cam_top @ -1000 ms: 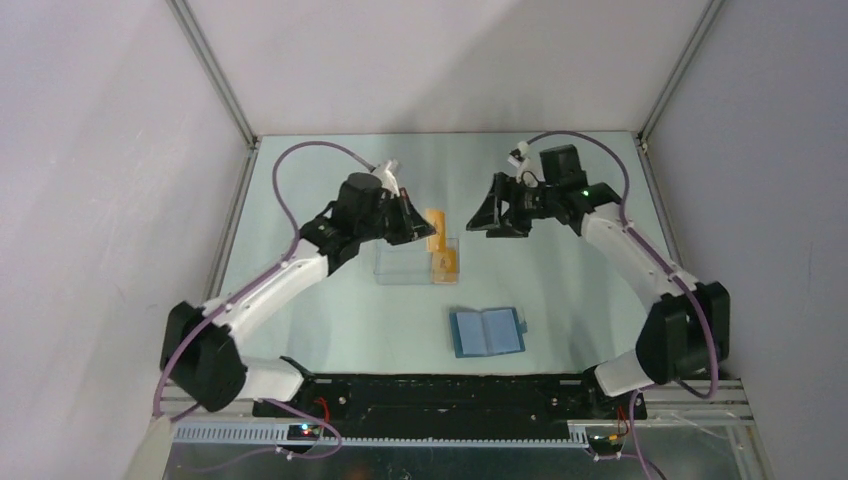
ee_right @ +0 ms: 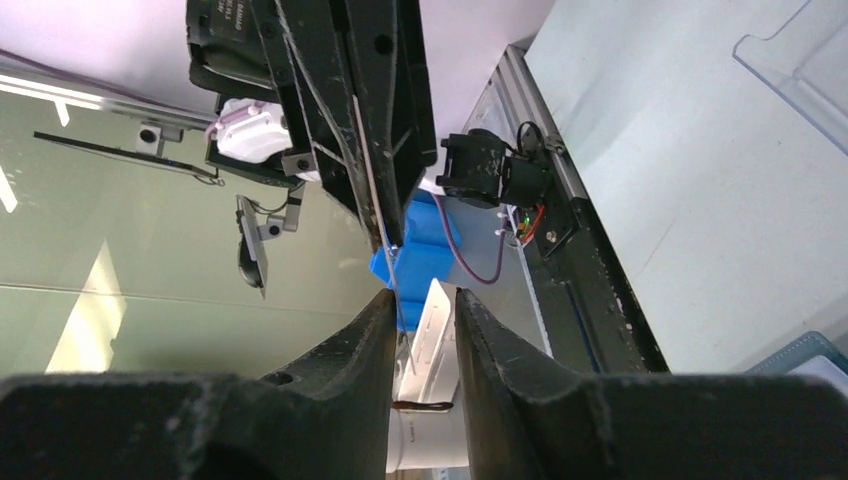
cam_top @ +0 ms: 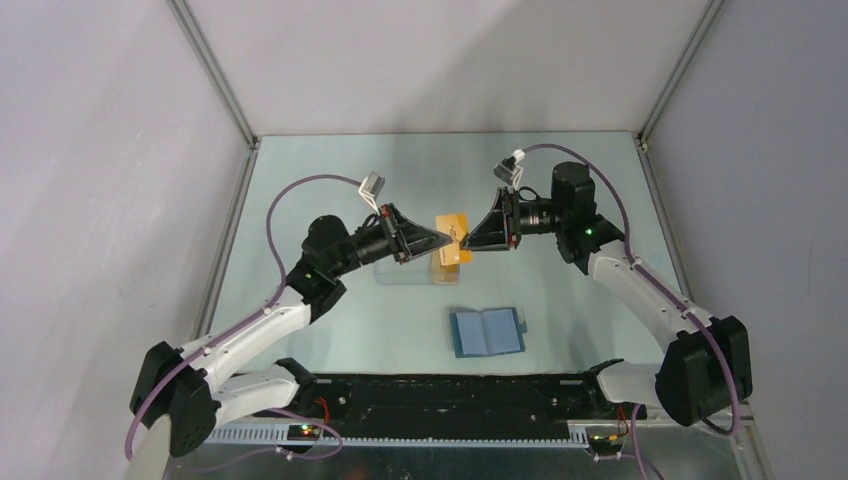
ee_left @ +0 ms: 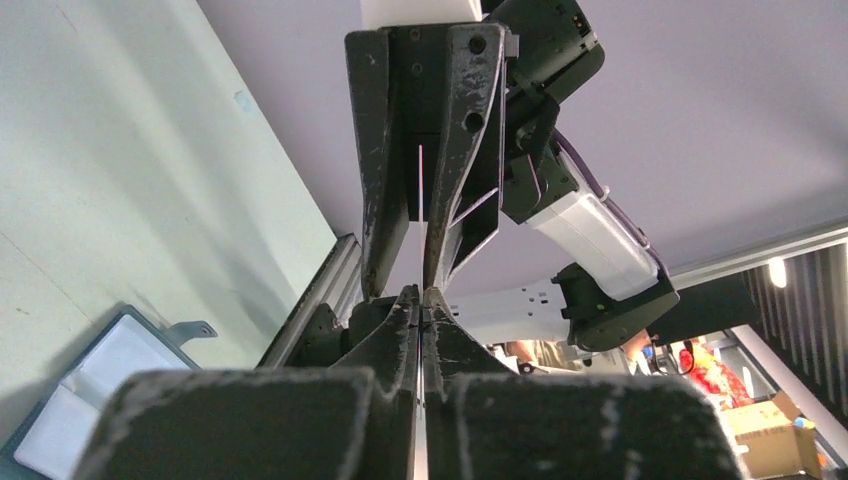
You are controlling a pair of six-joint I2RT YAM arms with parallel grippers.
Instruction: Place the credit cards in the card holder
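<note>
An orange card point(cam_top: 450, 228) is held up between my two grippers in the top view, seen edge-on as a thin line in both wrist views. My left gripper point(cam_top: 446, 241) is shut on its left side. My right gripper point(cam_top: 466, 242) reaches its right side, the card's edge between its partly open fingers in the left wrist view. The blue card holder point(cam_top: 487, 330) lies open on the table's near part.
A clear plastic tray point(cam_top: 400, 275) with orange cards point(cam_top: 446, 275) sits behind and under the left gripper. The table point(cam_top: 300, 330) is otherwise clear around the holder and at the sides.
My right gripper has moved left to reach the card. The left gripper has moved slightly toward the front with the card from its earlier spot.
</note>
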